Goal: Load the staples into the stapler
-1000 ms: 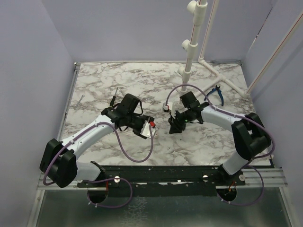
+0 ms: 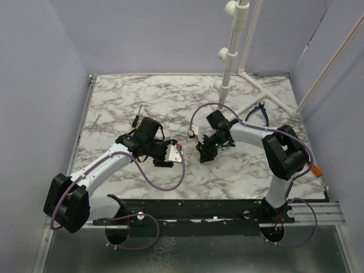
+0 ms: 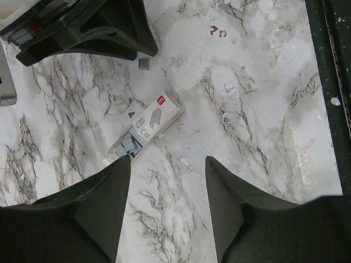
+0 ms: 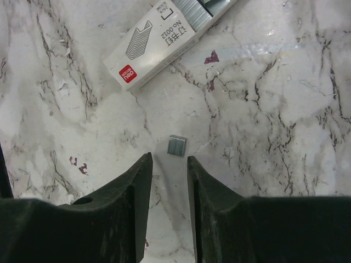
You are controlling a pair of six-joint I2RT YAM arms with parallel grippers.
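Observation:
A small block of grey staples [image 4: 176, 145] lies on the marble table, just beyond the tips of my right gripper, which is part open with nothing seen between its fingers. The white staple box [image 4: 152, 46] lies farther off, grey staple blocks in its open end. In the left wrist view that box [image 3: 156, 119] lies ahead of my left gripper, open and empty; another view of the small block [image 3: 143, 64] shows beside the dark right arm. I cannot make out the stapler.
Blue-handled pliers [image 2: 263, 114] and white pipes [image 2: 267, 94] stand at the back right, a thin metal tool [image 2: 95, 122] lies at the left, and an orange object [image 2: 313, 166] at the right edge. The front middle is largely clear.
Both arms have moved in the top view: the left one a little to the left, the right one a little to the left as well.

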